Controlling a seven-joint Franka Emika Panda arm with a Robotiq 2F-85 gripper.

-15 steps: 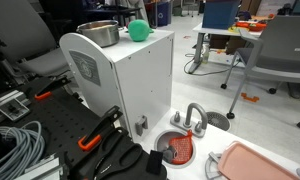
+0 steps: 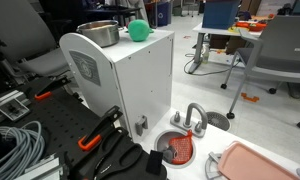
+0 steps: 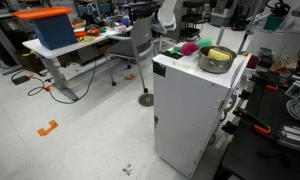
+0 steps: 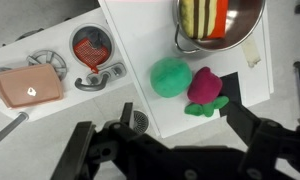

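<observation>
In the wrist view, my gripper is open, its two dark fingers wide apart with nothing visible between them. Beyond them, on the white cabinet top, lie a round green object (image 4: 171,77) and a magenta toy vegetable (image 4: 204,86) with green leaves. A metal pot (image 4: 236,38) stands beside these; inside it are a yellow-and-brown striped piece (image 4: 199,18) and an orange-red piece (image 4: 221,17). Exterior view 1 shows the pot (image 2: 99,34) and green object (image 2: 139,30) on top of the cabinet (image 2: 140,75).
A small sink (image 2: 158,135) holds something red (image 2: 183,148), with a faucet (image 2: 198,111) behind it. To its right lies a pink tray (image 2: 252,163). Black tools and a coiled cable (image 2: 17,150) cover the dark table by the cabinet. A chair (image 3: 135,48) stands farther back.
</observation>
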